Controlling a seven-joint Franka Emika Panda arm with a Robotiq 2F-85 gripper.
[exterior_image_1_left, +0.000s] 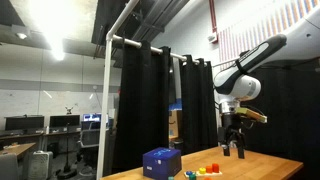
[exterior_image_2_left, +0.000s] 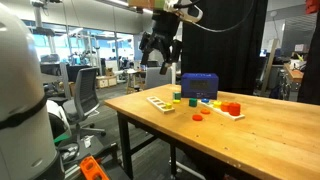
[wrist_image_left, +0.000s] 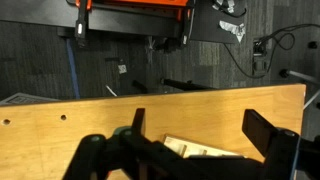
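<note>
In the second exterior view my gripper hangs well above the left end of the wooden table. The first exterior view shows the gripper pointing down, its fingers apart. Seen from the wrist, the gripper is open wide with nothing between its fingers, over the table's edge. A pale slotted board shows partly below them, its lower part cut off. On the table, this board carries a small yellow piece. Red pieces and other small coloured ones lie farther right.
A dark blue box stands behind the coloured pieces. The table's right part is clear. Past the table edge, the wrist view shows dark floor and a cable. Black curtains hang behind.
</note>
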